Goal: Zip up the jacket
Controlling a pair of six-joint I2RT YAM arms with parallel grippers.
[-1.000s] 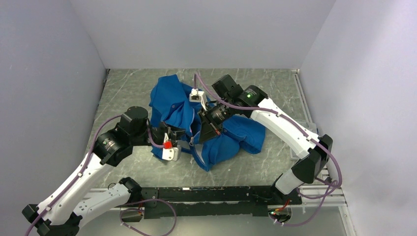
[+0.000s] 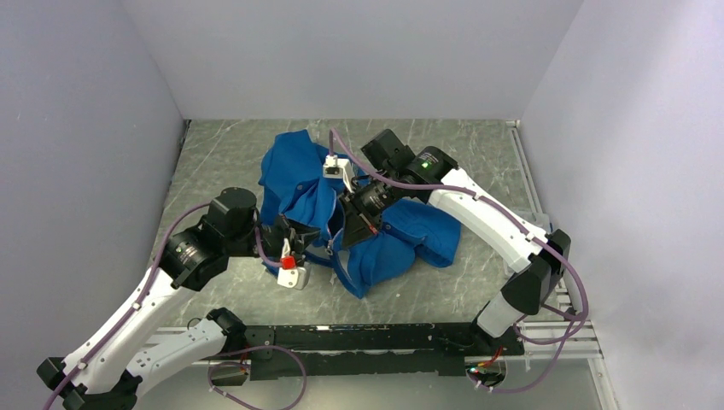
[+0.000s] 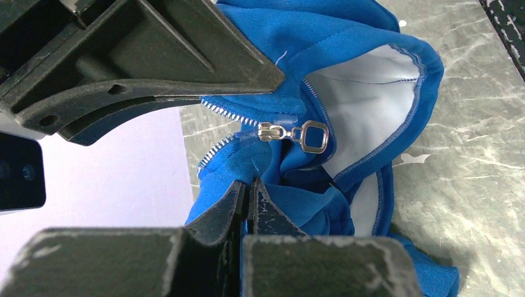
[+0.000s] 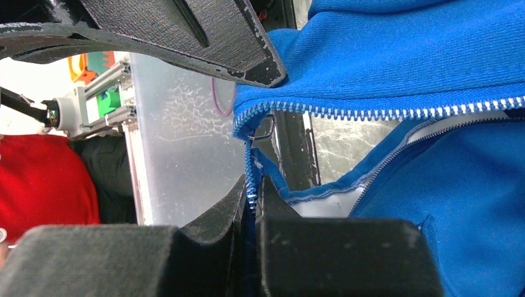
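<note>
A blue jacket (image 2: pixel 401 248) with white lining lies bunched on the table. In the left wrist view the metal zipper slider (image 3: pixel 267 132) with its rectangular pull (image 3: pixel 314 137) hangs between toothed edges. My left gripper is shut on blue fabric just below the slider. In the right wrist view my right gripper is shut on the toothed zipper edge (image 4: pixel 250 161), which bends upward and runs right along the fabric. The slider's pull is partly hidden there behind that edge. From above, both grippers are close together over the jacket's middle, their fingertips partly hidden.
Grey marble table (image 2: pixel 213 149) is bare around the jacket, within walls (image 2: pixel 359 60) at back and sides. A dark rail (image 2: pixel 367 336) runs along the front edge. In the right wrist view a person in red (image 4: pixel 46 179) is beyond a clear panel.
Over the last second my right gripper has moved slightly left, and my left gripper slightly left and down in the top view. The jacket is nearly unchanged.
</note>
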